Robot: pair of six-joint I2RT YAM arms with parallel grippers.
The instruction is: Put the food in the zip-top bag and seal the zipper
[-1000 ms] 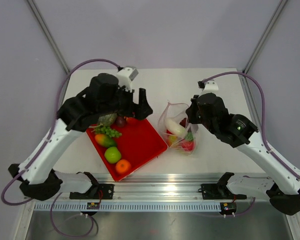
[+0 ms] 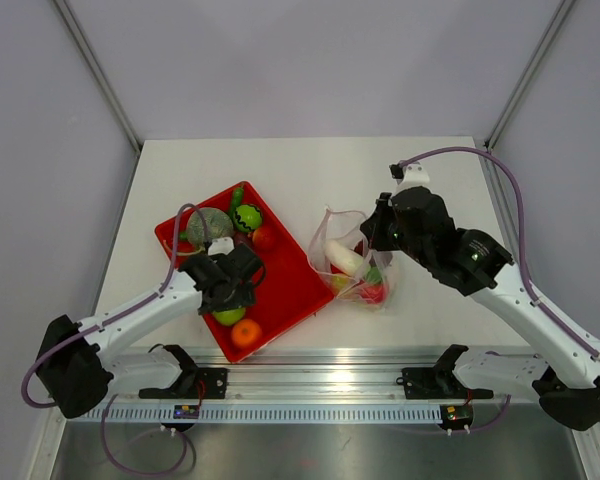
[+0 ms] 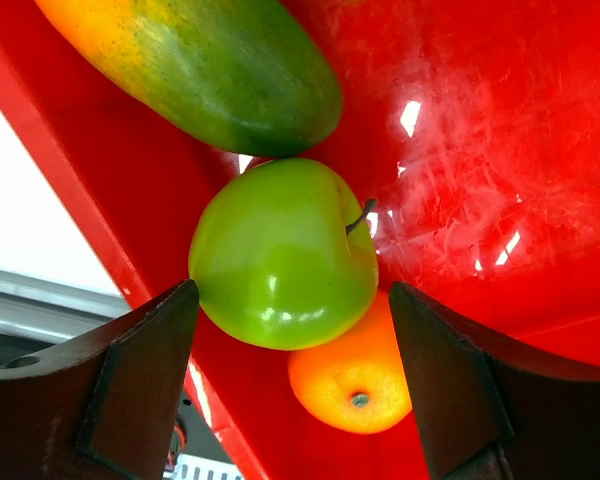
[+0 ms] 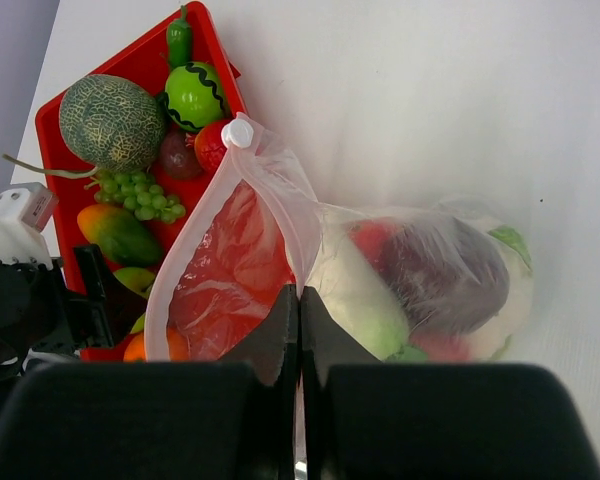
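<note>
My left gripper is open around a green apple point(image 3: 275, 245) in the red tray point(image 2: 290, 285), beside an orange point(image 2: 245, 334) and a green-yellow papaya point(image 3: 230, 80). My right gripper is shut on the upper edge of the clear zip bag point(image 4: 245, 140), with its white slider point(image 4: 236, 132) at the far end. The bag holds several foods, including a white vegetable point(image 2: 342, 256) and something dark purple point(image 4: 445, 275), seen through the plastic.
A melon point(image 4: 110, 120), grapes point(image 4: 140, 195), a chili point(image 4: 178, 45), a patterned green ball point(image 4: 193, 95) and red fruit also lie in the tray. The white board point(image 2: 400, 170) is clear behind the bag.
My left gripper has come down and back from beside the bag to the apple in the tray. The right arm and bag have barely moved.
</note>
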